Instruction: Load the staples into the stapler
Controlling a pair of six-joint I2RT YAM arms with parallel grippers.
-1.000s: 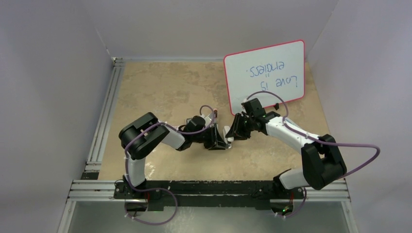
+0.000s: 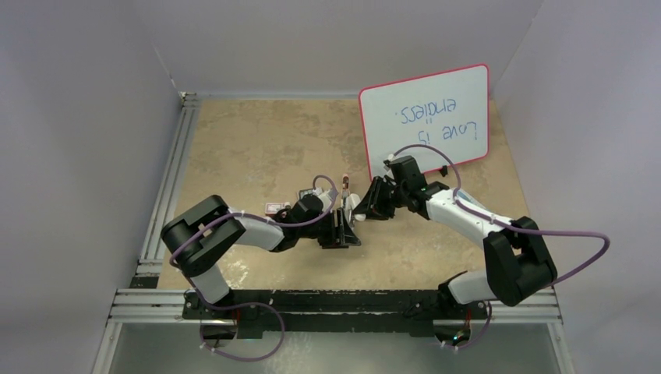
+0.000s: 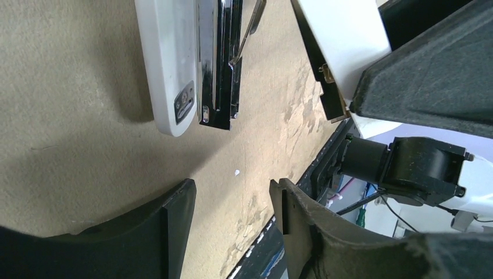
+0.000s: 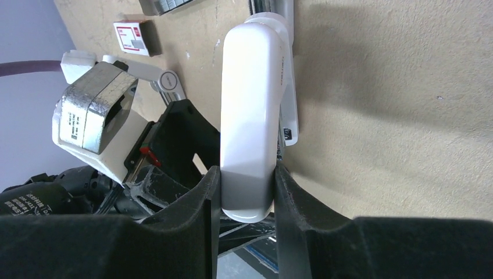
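The stapler is opened up in the left wrist view. Its white base (image 3: 168,64) is held up off the table, with the dark metal magazine (image 3: 224,64) alongside and the white top cover (image 3: 343,40) swung away to the right. My right gripper is closed around the end of that cover, a finger touching each side. Whether staples sit in the magazine cannot be made out. My left gripper hangs open near the stapler's front end, with nothing between its fingers. From above, both grippers crowd the stapler and hide much of it.
A small red-and-white box (image 4: 135,38) and a grey metallic piece (image 4: 165,4) lie beyond the left arm. Behind the right arm stands a whiteboard (image 2: 425,117) with writing. The table's rear left is bare.
The left arm has drawn back to the left, its gripper shifting slightly that way. The right gripper and the white cover have moved a little leftward, over the stapler.
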